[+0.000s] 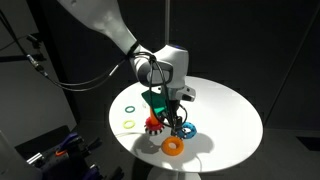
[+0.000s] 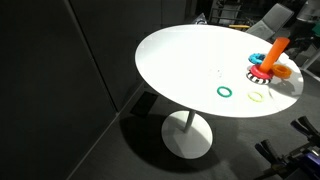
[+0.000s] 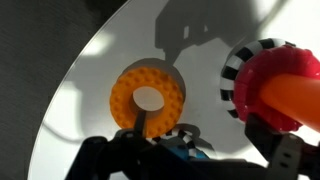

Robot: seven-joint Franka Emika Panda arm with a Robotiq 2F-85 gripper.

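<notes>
An orange ring point(image 1: 173, 153) lies flat near the front edge of the white table. Its bumpy orange surface is in full view at the left of the wrist view. Above the table, my gripper is open, its dark fingers well apart at the bottom of the wrist view. A blue ring point(image 1: 190, 131) is on the table close by, mostly hidden behind the gripper in the wrist view. An orange cone point(image 2: 272, 56) rises from a red base point(image 2: 260, 72) with a black-and-white striped rim point(image 3: 230, 72). I see nothing held between the fingers.
A green ring point(image 2: 224, 92) and a yellow ring point(image 2: 256, 97) lie apart on the round white table point(image 2: 190, 60). Much of the tabletop is bare. The orange ring is near the table's edge, with dark floor beyond.
</notes>
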